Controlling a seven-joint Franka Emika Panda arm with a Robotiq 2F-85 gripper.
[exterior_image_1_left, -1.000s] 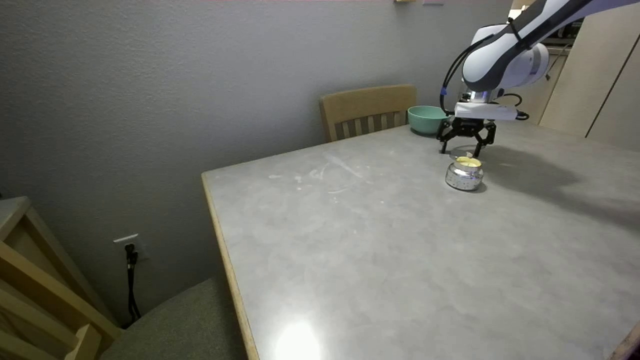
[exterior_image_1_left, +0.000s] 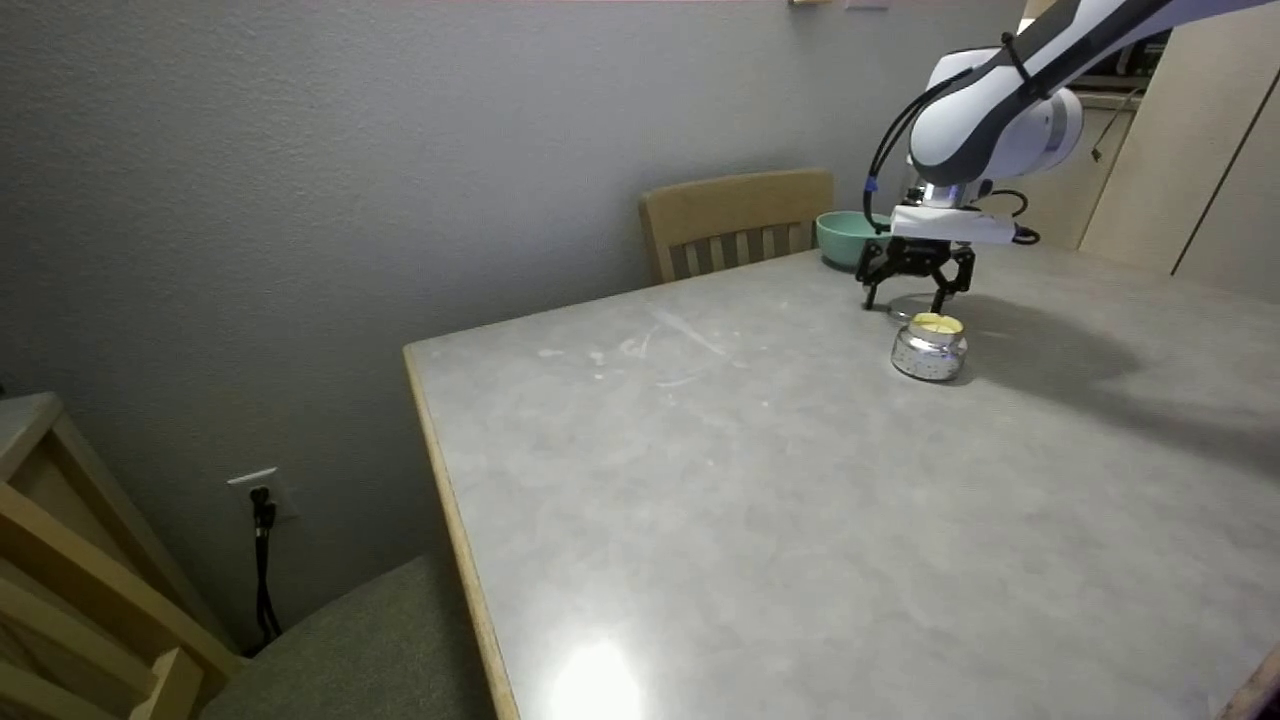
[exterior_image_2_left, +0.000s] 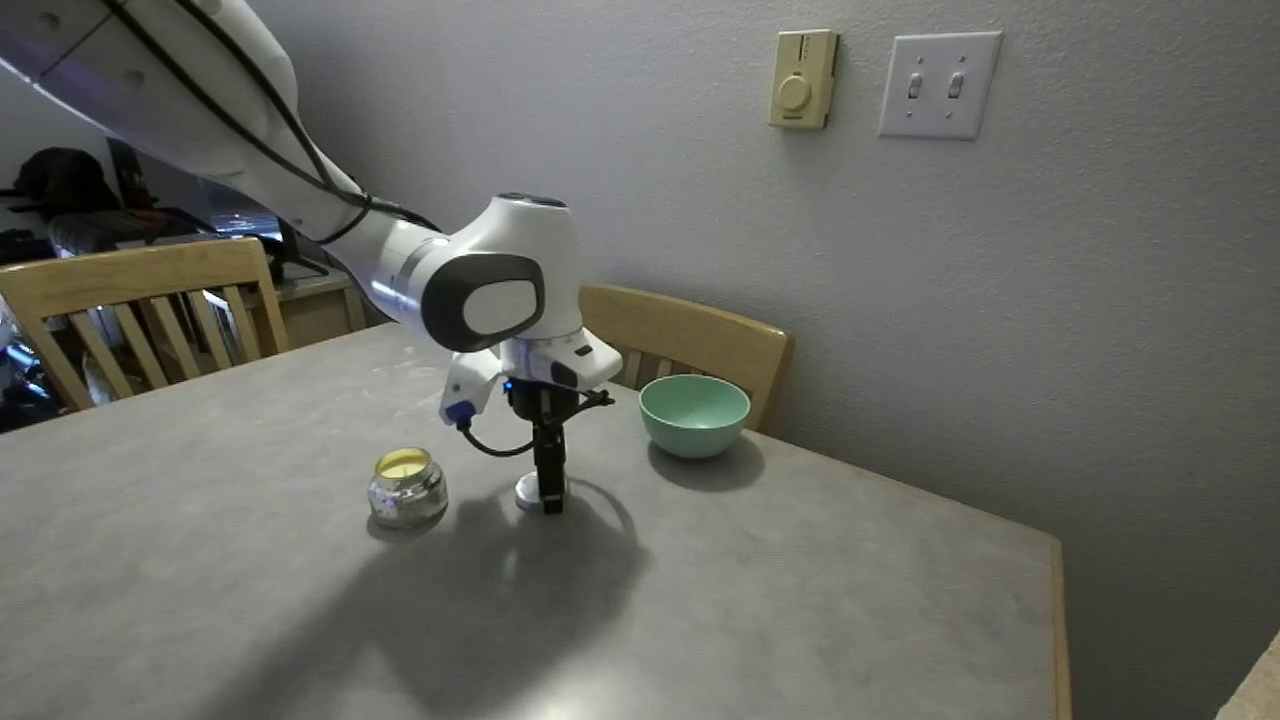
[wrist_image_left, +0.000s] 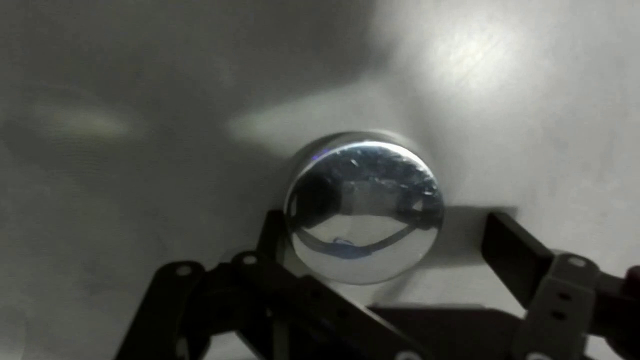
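A round, shiny silver lid (wrist_image_left: 366, 252) lies flat on the table, mirroring the arm above it. My gripper is open and points down with its fingers on either side of the lid. In the wrist view the left finger (wrist_image_left: 273, 235) comes right up to the lid's edge; whether they touch, I cannot tell. A clear gap separates the right finger (wrist_image_left: 516, 255) from the lid. Exterior view 2 shows the lid (exterior_image_2_left: 527, 492) partly hidden behind a finger. The silver glass candle jar (exterior_image_2_left: 408, 497) stands upright and uncovered beside it, yellow wax visible inside.
A green bowl (exterior_image_2_left: 695, 416) sits close by near the table edge, on the other side of the gripper from the jar. Wooden chairs (exterior_image_1_left: 738, 204) stand against the table. Most of the grey tabletop (exterior_image_1_left: 768, 516) is clear.
In exterior view 1 my open gripper has shifted a little to the left. The jar and bowl have stayed put.
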